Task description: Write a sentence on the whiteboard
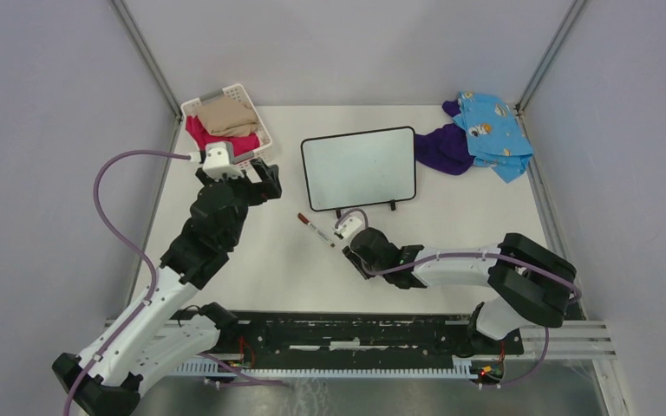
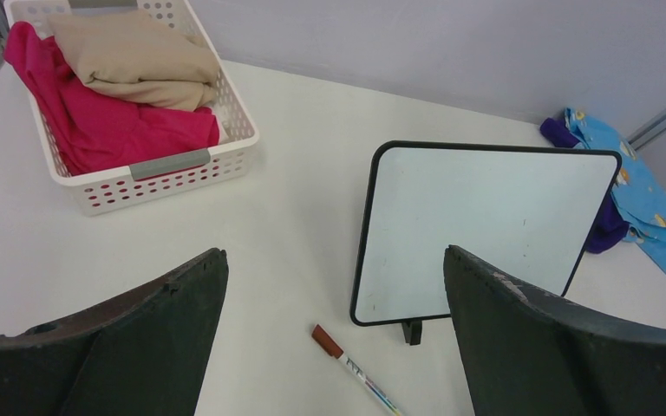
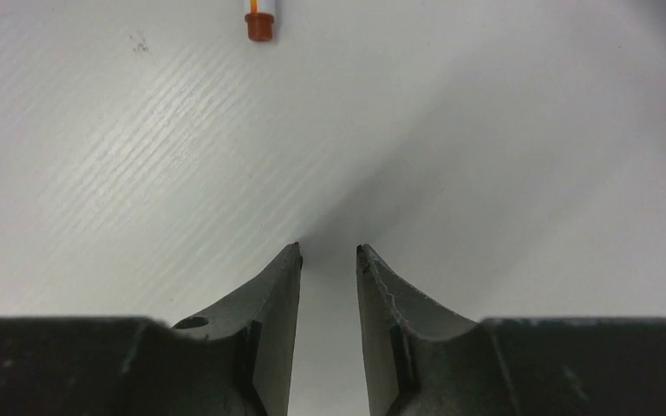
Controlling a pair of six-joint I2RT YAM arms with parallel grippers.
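The whiteboard [image 1: 360,169] stands at the back middle of the table, its black-framed white face blank. In front of its lower left corner lies a marker [image 1: 316,230], white with a brown-red cap [image 2: 327,341] toward the left. My right gripper is over bare table, apart from the marker; a small gap shows between its fingers, with nothing in it. One brown-red end of the marker [image 3: 261,19] shows at the top of the right wrist view. Off to the left of the board, my left gripper hangs empty with its fingers wide apart.
A white basket [image 2: 169,177] with red and tan cloths sits at the back left. Purple cloth [image 1: 443,150] and a blue patterned cloth [image 1: 494,134] lie to the right of the board. Bare table shows at the front.
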